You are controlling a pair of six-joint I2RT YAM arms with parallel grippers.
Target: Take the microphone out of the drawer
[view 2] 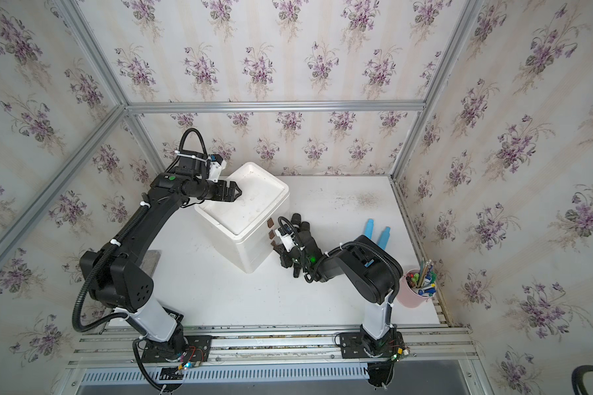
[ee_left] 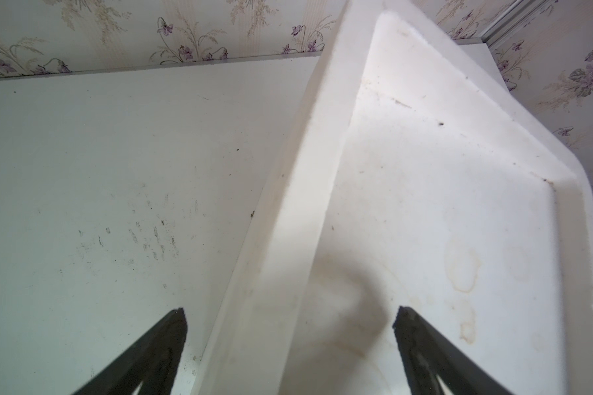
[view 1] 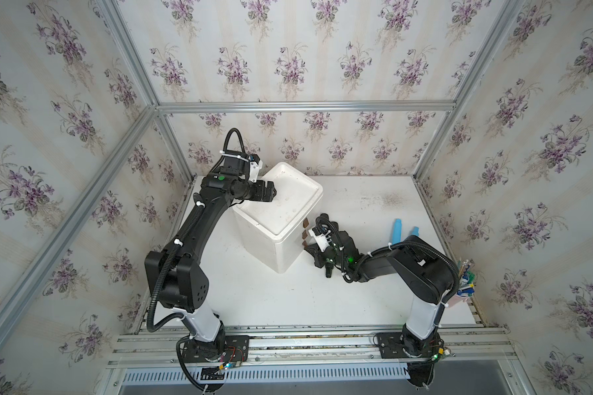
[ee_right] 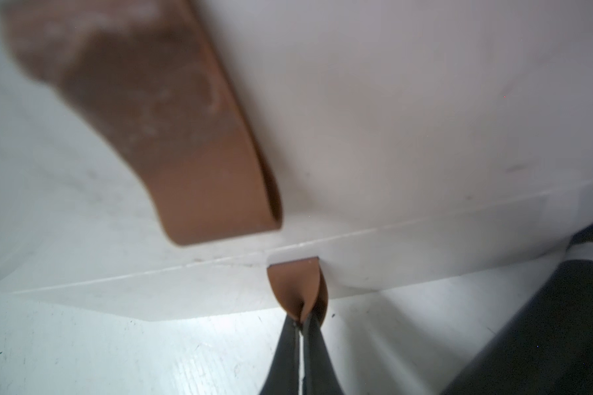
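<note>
A white plastic drawer box [view 1: 257, 243] stands left of the table's middle, brown leather pull tabs on its right face. My right gripper is low at that face, its fingertips shut on the lower tab [ee_right: 290, 283]; a larger upper tab [ee_right: 204, 184] hangs above it in the right wrist view. My left gripper is open over the box top [ee_left: 441, 230], its fingers either side of the raised left rim, nothing held. No microphone is visible; the drawers' insides are hidden.
Two blue objects [view 2: 369, 229] lie at the table's right, partly behind my right arm. A pink cup of pens [view 2: 411, 296] stands at the right front corner. The table in front of the box and at the back right is clear.
</note>
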